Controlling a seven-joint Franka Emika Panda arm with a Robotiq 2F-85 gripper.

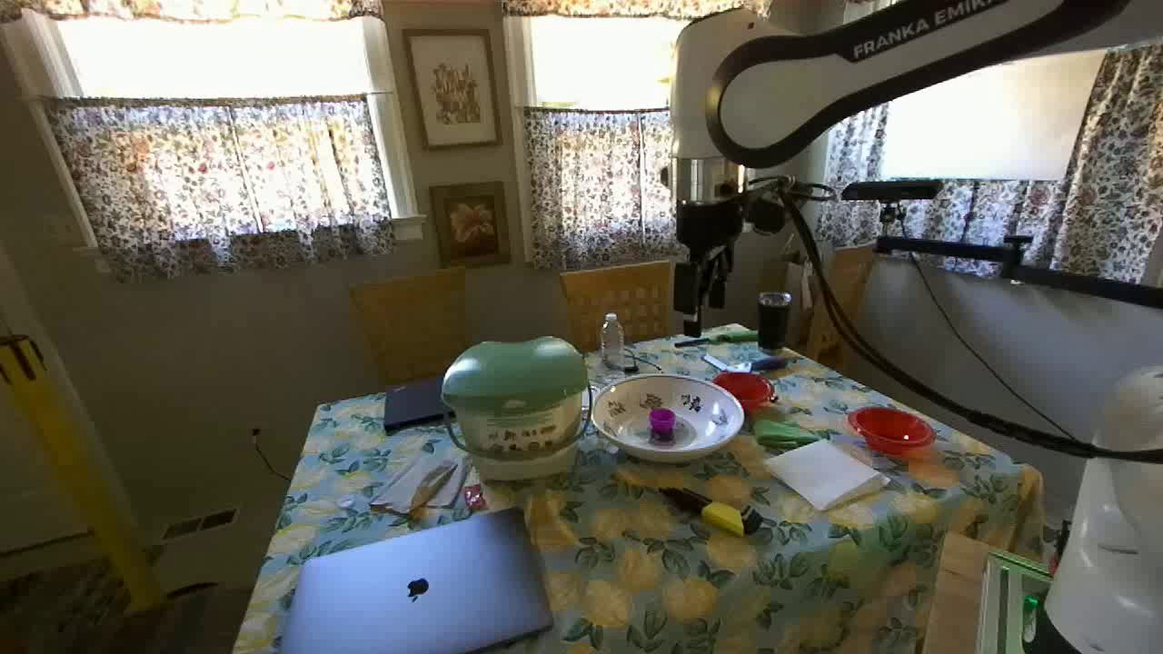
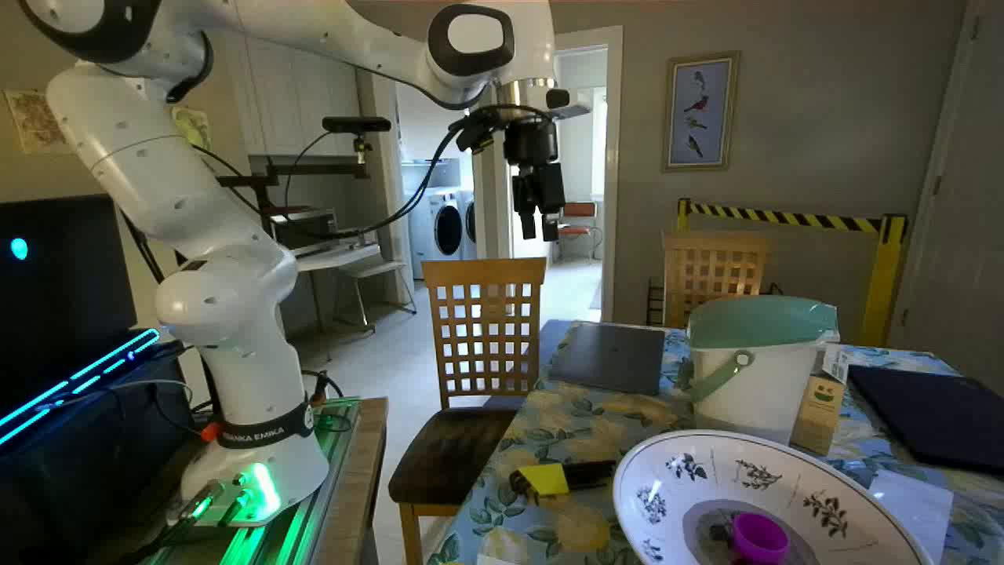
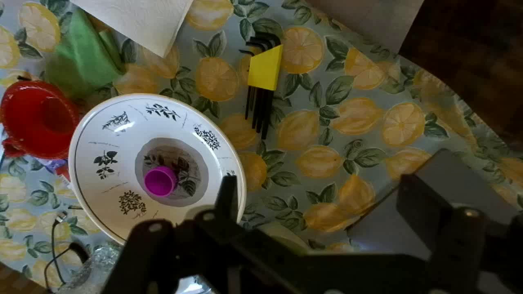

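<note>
High above the table hangs my gripper [image 1: 703,316], pointing down and touching nothing. In the wrist view its two dark fingers [image 3: 226,198] stand wide apart, so the gripper is open and empty. Below lies a wide white bowl [image 3: 105,196] with dark plant drawings. Inside it, near the middle, sits a small purple cup [image 3: 160,181]. A hex key set in a yellow holder [image 3: 264,68] rests on the cloth beside the bowl. The same bowl [image 2: 659,471] and purple cup [image 2: 758,537] are partly cut off at the bottom of exterior view 2.
A tall bucket with a green lid [image 1: 515,392] stands close beside the bowl. Two red bowls [image 1: 891,431], a green cloth [image 1: 782,434], a white paper [image 1: 826,474], a bottle [image 1: 612,340] and a dark tumbler [image 1: 773,322] surround it. A laptop [image 1: 420,589] covers the near left corner.
</note>
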